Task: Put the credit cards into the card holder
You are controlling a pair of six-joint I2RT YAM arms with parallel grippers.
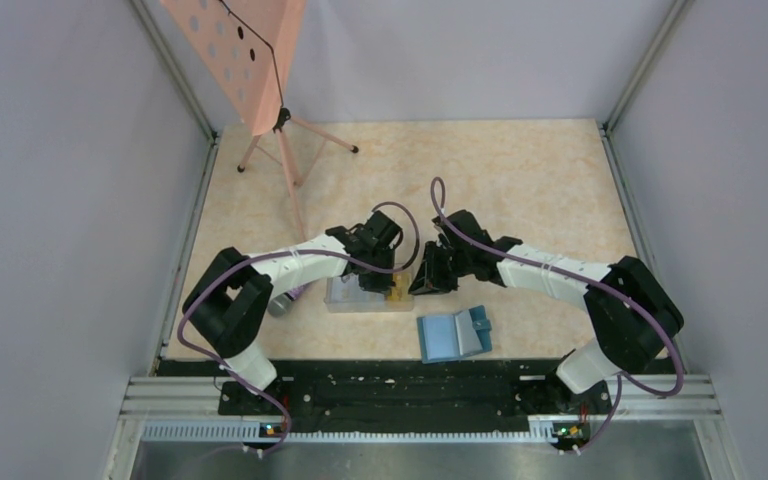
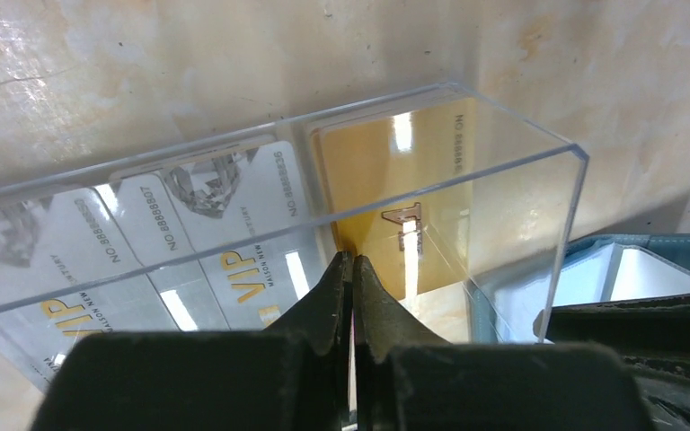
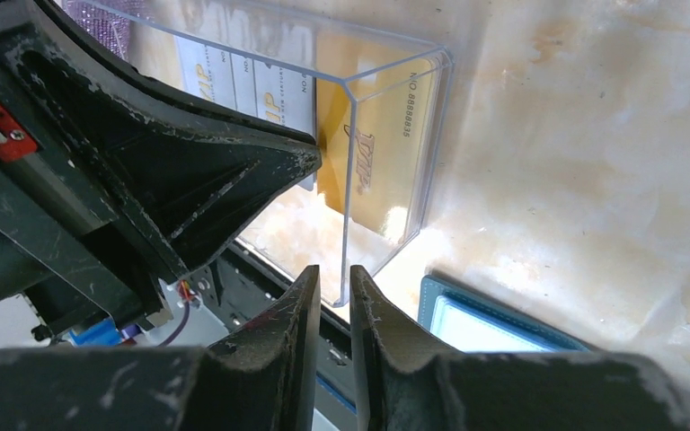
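Note:
A clear box (image 1: 345,304) holds gold and white cards. In the left wrist view, the gold credit card (image 2: 440,233) lies flat inside it, right of several white cards (image 2: 260,260). My left gripper is shut, its fingertips together at the gold card's lower left edge, with nothing between them. The gold card is outside its fingers. My right gripper has a narrow gap between its fingers, and a corner edge of the clear box shows in that gap. The blue card holder (image 1: 440,338) lies unfolded on the table at the front.
A pink board on a tripod (image 1: 290,165) stands at the back left. A purple, grey-ended object (image 1: 282,303) lies left of the box. The table (image 1: 520,180) is bare at the back right. Both arms are close together over the box.

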